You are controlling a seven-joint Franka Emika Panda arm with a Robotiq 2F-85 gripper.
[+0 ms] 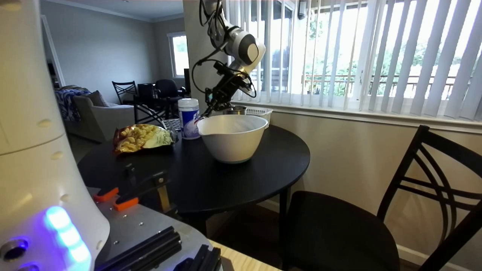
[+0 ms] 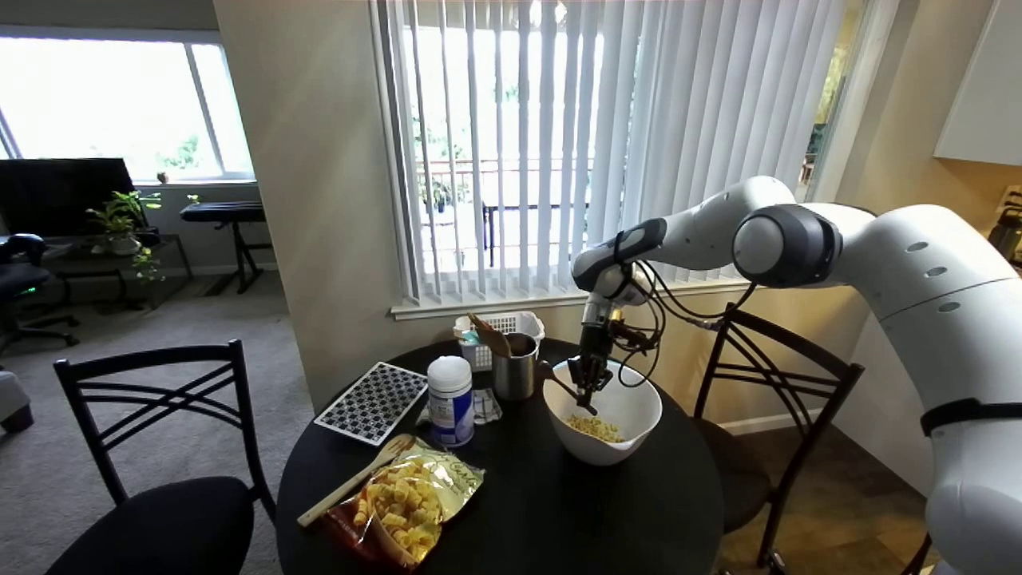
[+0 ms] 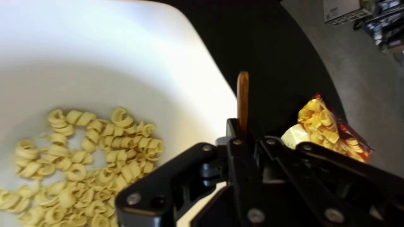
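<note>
My gripper (image 2: 586, 391) is over the white bowl (image 2: 596, 450), its fingers shut on a brown wooden utensil (image 3: 242, 96). In the wrist view, the utensil's narrow end sticks out beyond the fingertips. A dark rounded end of the held utensil (image 2: 546, 370) shows by the bowl's left rim in exterior view 2. Curled pasta (image 3: 125, 166) covers part of the bowl's bottom. Exterior view 1 shows the gripper (image 1: 208, 110) behind the bowl (image 1: 232, 142), whose wall hides the pasta.
Left of the bowl stand a wipes canister (image 2: 450, 407) and a metal utensil holder (image 2: 515, 372). An open pasta bag (image 2: 407, 508) and a wooden fork (image 2: 350, 489) lie near the front. A white basket (image 2: 527, 323) is at the back. Bare tabletop (image 2: 546, 517) lies in front of the bowl.
</note>
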